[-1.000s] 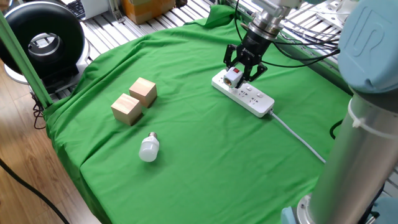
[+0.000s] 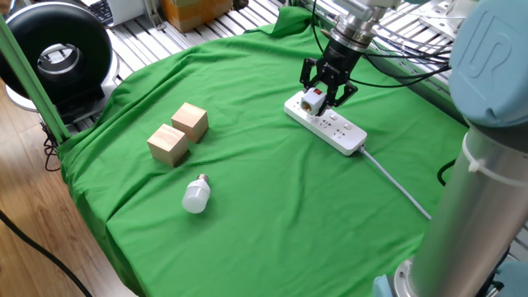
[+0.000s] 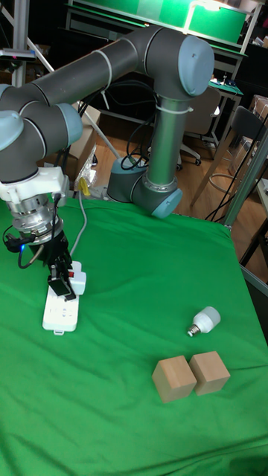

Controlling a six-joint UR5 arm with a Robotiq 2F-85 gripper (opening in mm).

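A white lamp socket [image 2: 313, 101] with a red switch is at the far-left end of the white power strip [image 2: 340, 133]. My gripper [image 2: 319, 92] is down over that end, shut on the socket, with a black finger to either side of it. In the other view the dark gripper [image 3: 61, 279] partly covers the socket [image 3: 77, 281], which sits low against the strip [image 3: 60, 316]. How far its plug is in the outlet is hidden. A white bulb [image 2: 196, 195] lies on its side on the green cloth, apart from the gripper.
Two wooden blocks [image 2: 168, 145] stand close together beyond the bulb. A pale cable [image 2: 396, 183] runs from the strip toward the arm's base. Between bulb and strip the green cloth [image 2: 264, 177] is clear, with some folds.
My gripper, the socket and the power strip have shifted slightly together to the right in exterior view 1. The bulb has shifted very slightly; the blocks stay put.
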